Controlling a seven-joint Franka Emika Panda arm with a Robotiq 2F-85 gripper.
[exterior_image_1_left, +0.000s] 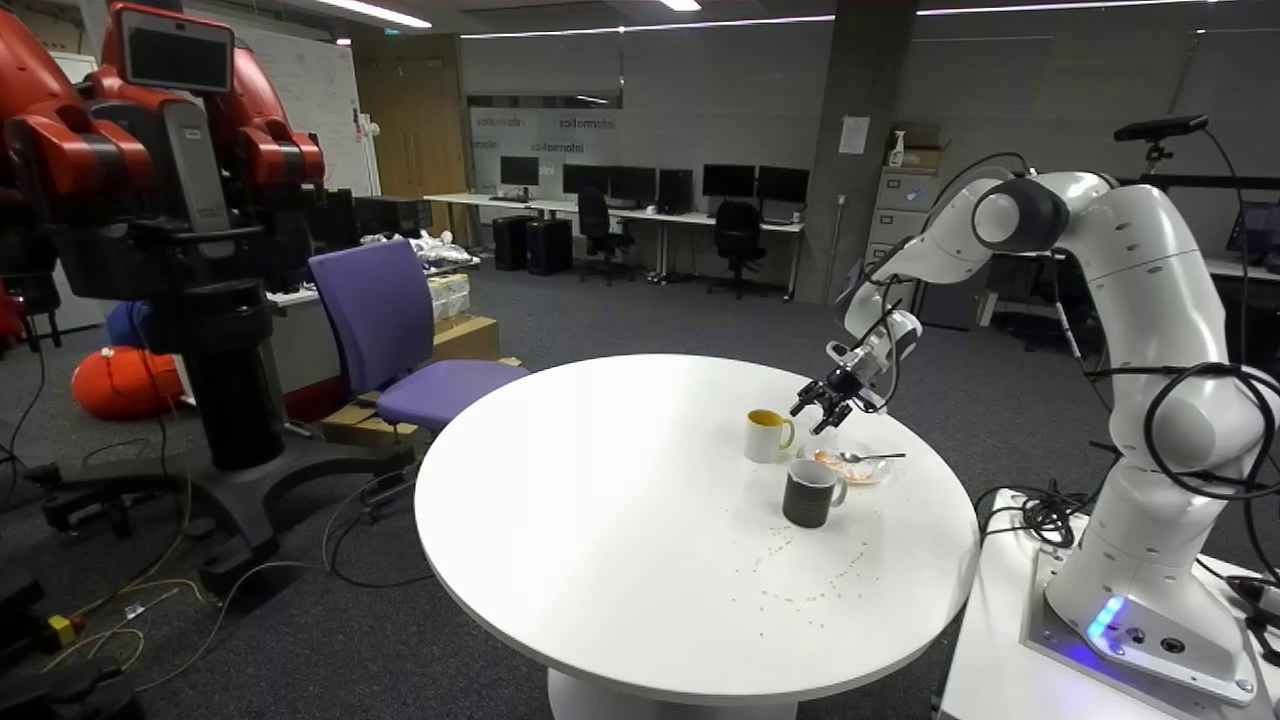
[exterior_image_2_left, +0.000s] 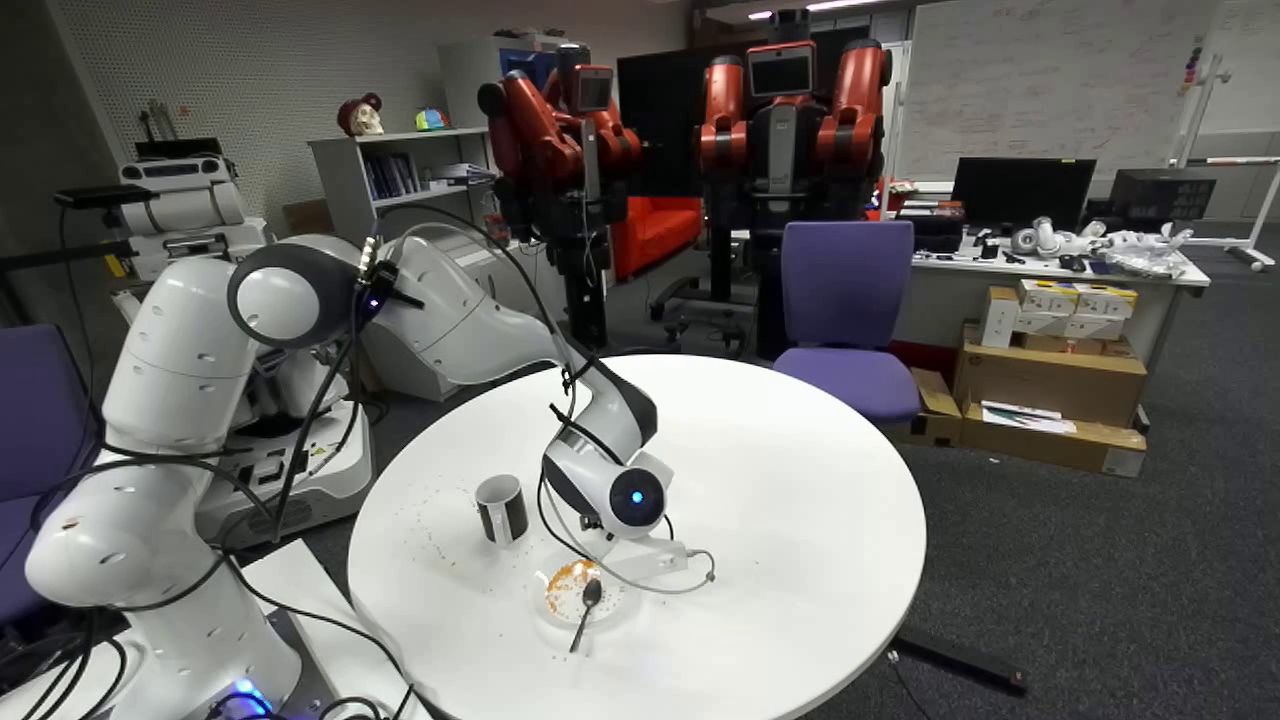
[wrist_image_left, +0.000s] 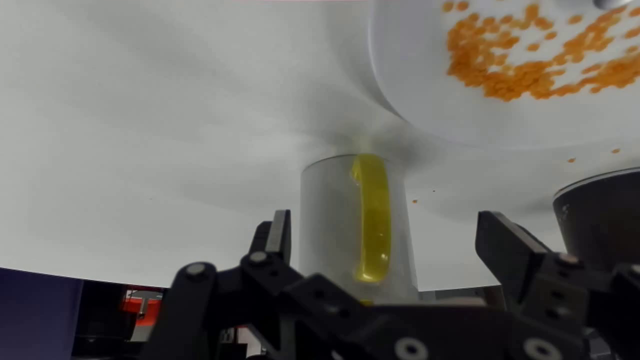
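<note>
A white mug with a yellow inside and yellow handle stands upright on the round table. My gripper is open just beyond the mug's handle side, apart from it. In the wrist view the mug shows between the spread fingers, its yellow handle facing me; nothing is held. Close by, a dark grey mug with a white inside also stands upright. A clear plate carries orange grains and a spoon. Exterior view 2 has the yellow mug and my fingertips hidden behind the arm.
Small grains lie scattered on the white table near the dark mug. The plate and dark mug are close to the gripper. The table's far side from my base is clear. A purple chair stands at its edge.
</note>
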